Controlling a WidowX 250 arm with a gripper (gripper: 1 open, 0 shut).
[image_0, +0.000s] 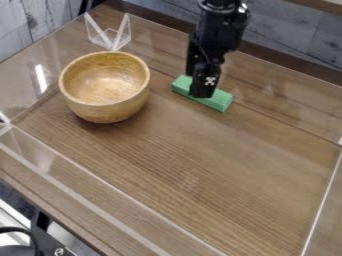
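Note:
My black gripper (205, 83) hangs over a green block (206, 97) that lies on the wooden table, upper middle of the camera view. The fingertips are just above or at the block, partly in front of it. Whether they touch it, and how far apart they stand, I cannot tell clearly.
A yellow wooden bowl (104, 86) sits left of the block. A clear plastic object (111, 34) with angled panels stands behind the bowl. The front and right of the table (201, 180) are clear.

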